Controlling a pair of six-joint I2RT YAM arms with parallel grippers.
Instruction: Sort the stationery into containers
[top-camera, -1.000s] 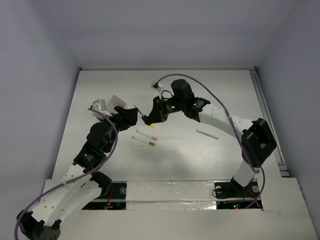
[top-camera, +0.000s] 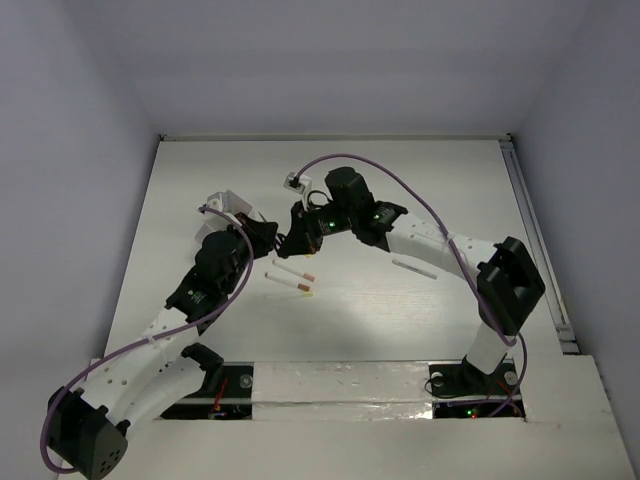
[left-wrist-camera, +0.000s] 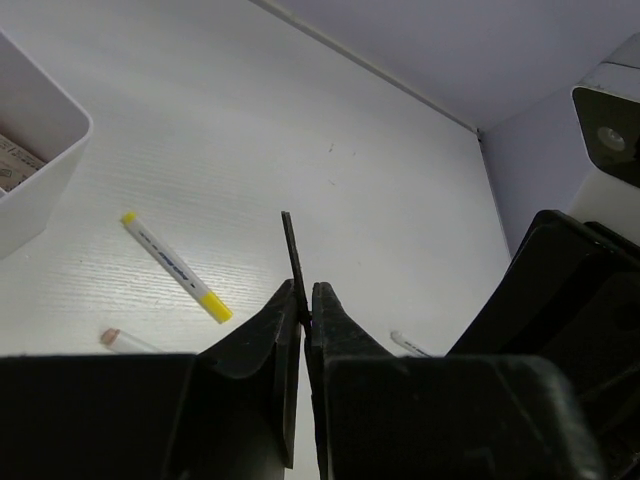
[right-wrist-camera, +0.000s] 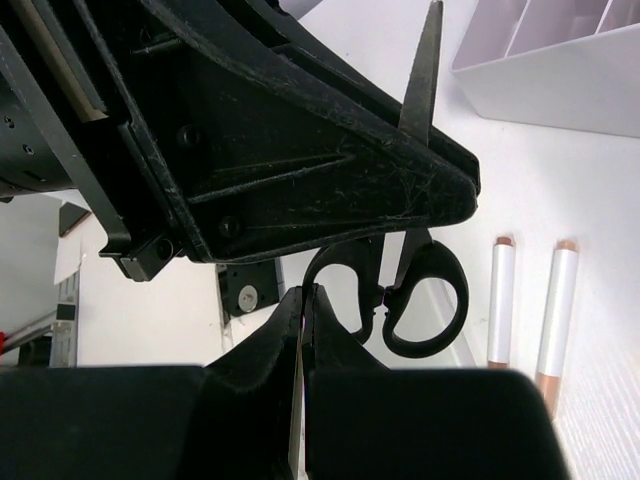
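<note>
Black-handled scissors (right-wrist-camera: 424, 75) are held between both arms, blade up in the right wrist view. My left gripper is shut across the blades, with the tip sticking out past its fingers. In the right wrist view, my right gripper is shut on the edge of one handle loop. On the table lie two white markers with brown ends, the shorter marker (right-wrist-camera: 502, 300) and the longer marker (right-wrist-camera: 557, 320). A yellow-ended marker (left-wrist-camera: 175, 265) rests near the white divided container (left-wrist-camera: 40, 205), which holds a small block-like item.
A lone pen (top-camera: 414, 270) lies on the right side of the table, under the right arm. Both grippers meet closely above the middle-left of the table. The back right of the tabletop (top-camera: 450, 180) is clear.
The left gripper moved toward the scissors. The right arm shifted slightly left, still holding the handle loop.
</note>
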